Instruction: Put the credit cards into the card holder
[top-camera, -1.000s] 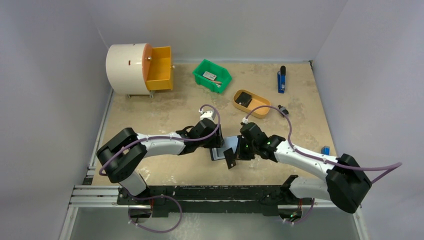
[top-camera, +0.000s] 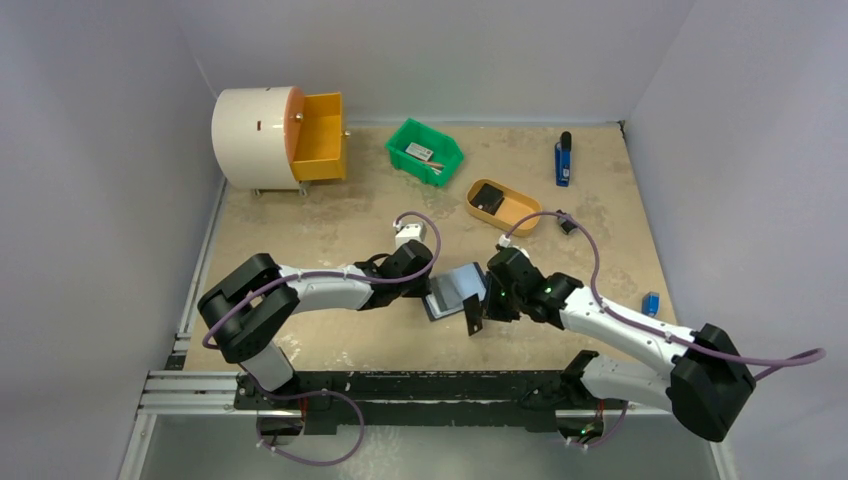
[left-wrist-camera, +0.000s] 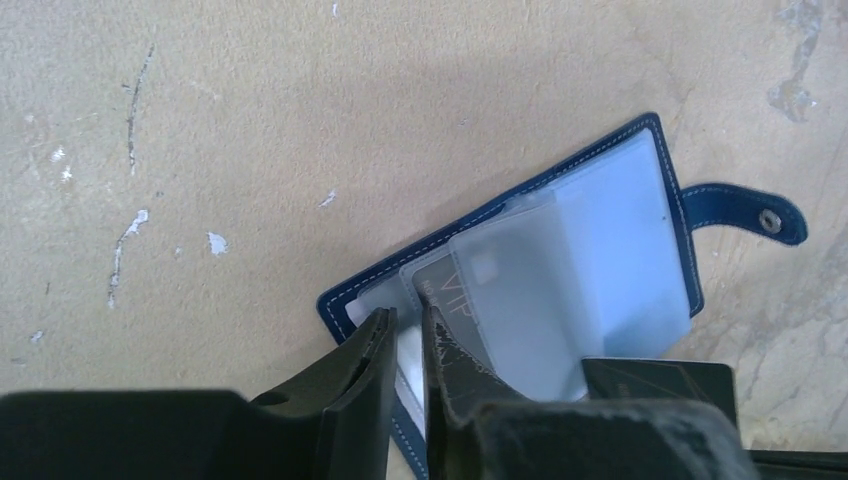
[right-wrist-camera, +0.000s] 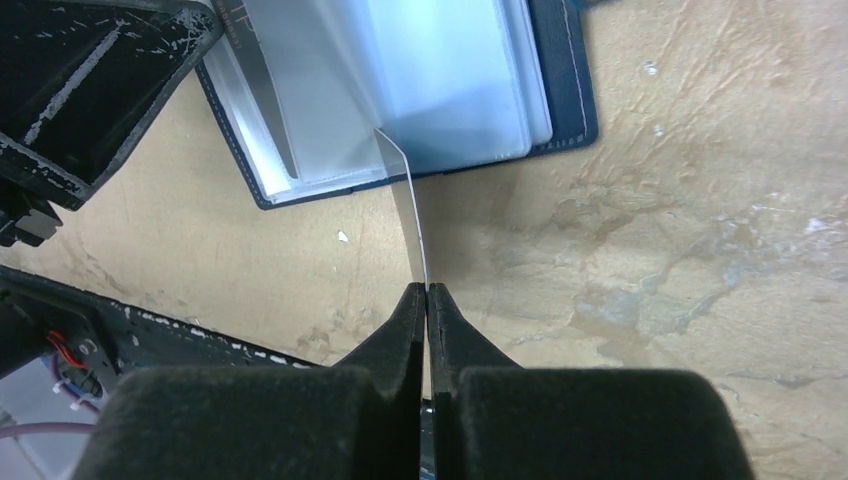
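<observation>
The blue card holder (top-camera: 463, 283) lies unfolded on the table between my grippers, its clear sleeves showing. In the left wrist view a dark card marked VIP (left-wrist-camera: 452, 297) sits within the holder's sleeves (left-wrist-camera: 525, 290). My left gripper is over the holder's near-left part, its fingers slightly apart, with sleeve edges visible through the narrow gap. My right gripper is shut on a thin black card (top-camera: 473, 314), seen nearly edge-on in the right wrist view (right-wrist-camera: 408, 205). That card stands steeply, its far end by the holder's edge; whether they touch is unclear.
Behind the holder are an orange tray (top-camera: 520, 207) with a black item and a green bin (top-camera: 440, 150). A white drum with a yellow drawer (top-camera: 319, 140) stands back left. A blue stapler (top-camera: 563, 160) lies back right. Table left of centre is clear.
My right gripper has shifted slightly right with the black card. The left gripper has edged a little left and toward the front. The holder has turned slightly and more of it shows.
</observation>
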